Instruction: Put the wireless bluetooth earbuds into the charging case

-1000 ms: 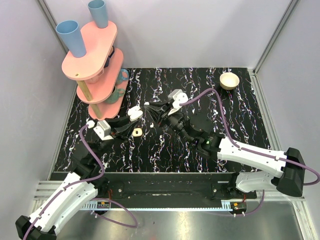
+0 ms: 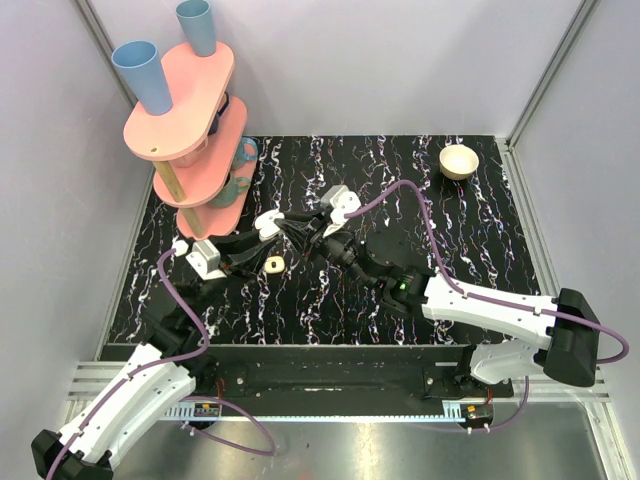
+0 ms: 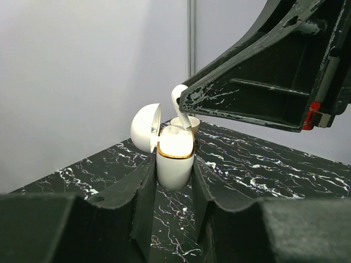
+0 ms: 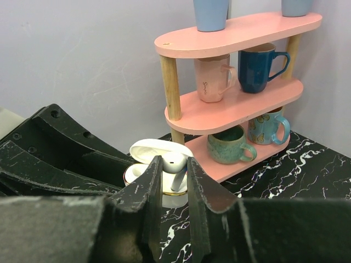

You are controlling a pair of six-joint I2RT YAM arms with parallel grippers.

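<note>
My left gripper (image 2: 255, 245) is shut on the white charging case (image 3: 174, 170), which is held upright with its lid (image 3: 143, 126) flipped open. My right gripper has a white earbud (image 4: 174, 161) between its fingertips, stem downward, right over the case. In the left wrist view the earbud's stem (image 3: 180, 104) reaches down to the case's top, touching or very near it; whether it is inside a slot I cannot tell.
A pink three-tier shelf (image 2: 168, 120) with cups and mugs stands at the back left. A cream bowl (image 2: 458, 160) sits at the back right. A small pale item (image 2: 274, 264) lies on the marble table (image 2: 470, 240) below the grippers.
My right gripper has moved left with the earbud, from slightly apart to right at the case held by my left gripper. The left arm looks unchanged.
</note>
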